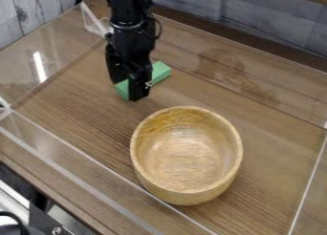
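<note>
My black gripper (pixel 129 74) reaches down from the top centre of the camera view onto a green block (pixel 153 73), which lies on the wooden table a little above the middle. The gripper stands open over the block and hides part of it; whether the fingers touch it is unclear.
A large tan bowl (pixel 185 158) takes up the lower middle of the table (pixel 269 76). The right side and the left part of the table are clear. Something clear or white lies at the top left behind the arm.
</note>
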